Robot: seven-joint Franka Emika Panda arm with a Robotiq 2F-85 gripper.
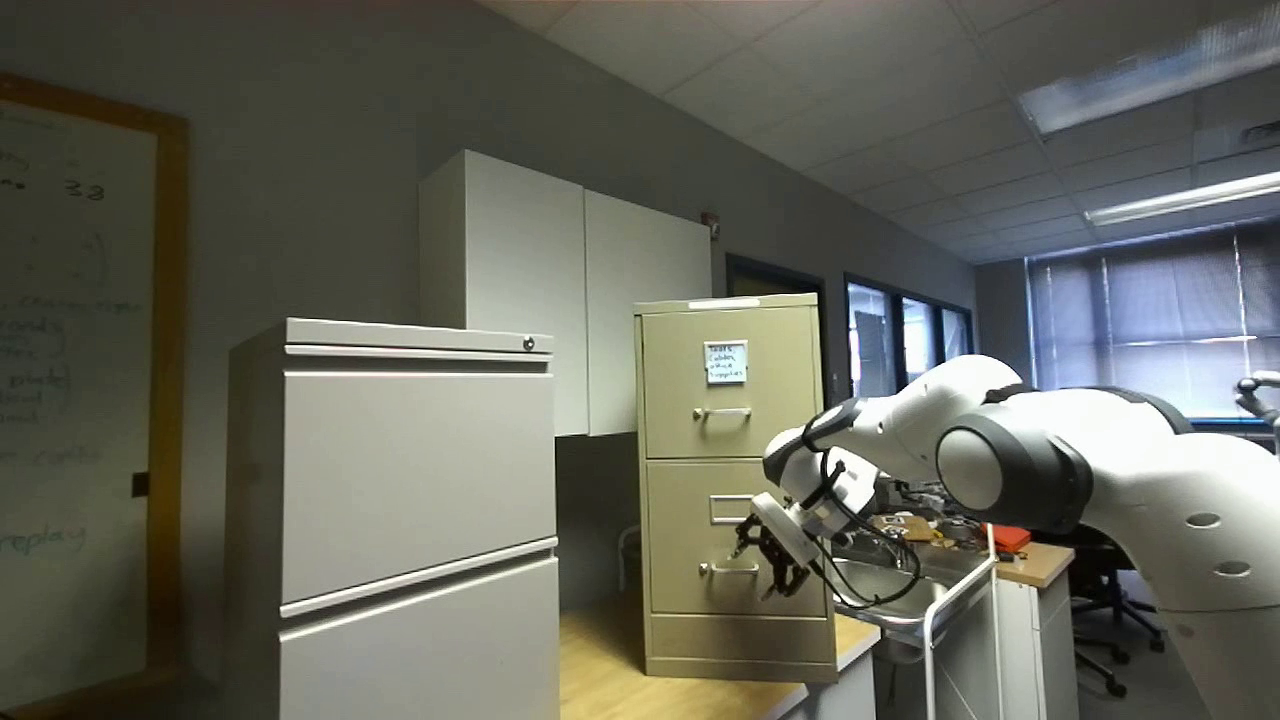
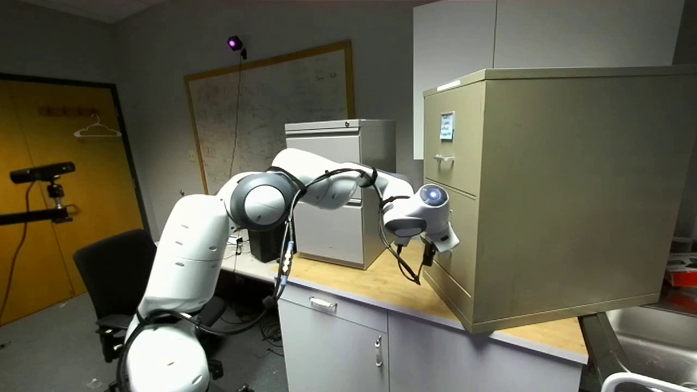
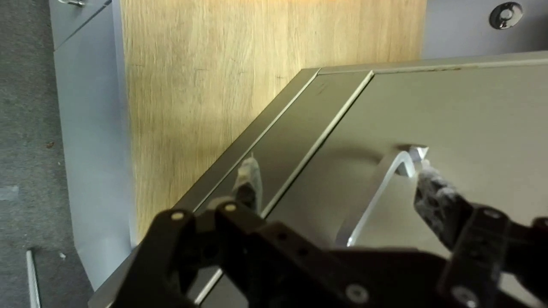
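Observation:
In front of the tan filing cabinet (image 1: pixel 738 644), my gripper (image 1: pixel 759 574) is open, its fingers spread with nothing held between them. The silver handle (image 3: pixel 382 190) of the lower drawer (image 3: pixel 472 118) shows in the wrist view, lying between the two fingertips in that picture; whether either finger touches it I cannot tell. One finger (image 3: pixel 250 177) shows left of the handle, the other at its right close to the handle's upper end. Both cabinet drawers are closed. A blue-white label sits on the upper drawer (image 1: pixel 672 360). From the second exterior side the fingers are mostly hidden.
The cabinet stands on a wooden counter (image 2: pixel 326 271), its corner overhanging the front edge. A grey two-drawer cabinet (image 1: pixel 420 480) stands apart from it. White wall cupboards (image 1: pixel 648 312) hang behind, and a metal sink (image 1: pixel 882 588) lies right of the tan cabinet.

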